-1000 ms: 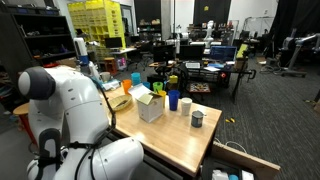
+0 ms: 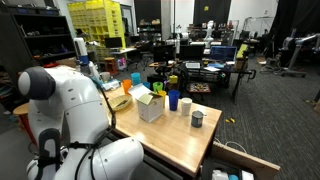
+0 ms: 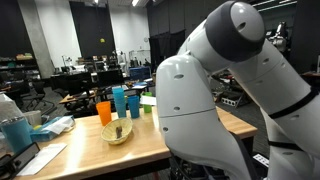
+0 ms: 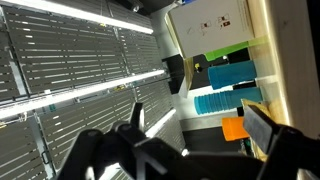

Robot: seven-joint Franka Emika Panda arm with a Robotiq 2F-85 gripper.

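In the wrist view, the two dark fingers of my gripper stand wide apart at the bottom, with nothing seen between them. The view is tilted sideways, with the table edge on the right. Ahead are an orange cup [image 4: 234,128], a teal cup [image 4: 230,74] and a white box [image 4: 205,22]. On the wooden table [image 2: 178,142] stand the white box [image 2: 150,106], a blue cup [image 2: 173,99], a white mug [image 2: 185,105] and a grey mug [image 2: 197,119]. The white arm bends low beside the table in exterior view 1; its gripper is not clear there.
A round basket [image 3: 118,131] with a dark item in it rests at the table's left part. Orange cup [image 3: 104,112] and blue cup [image 3: 119,98] stand behind it. The table's near right part is bare. An open box [image 2: 240,162] sits on the floor beyond.
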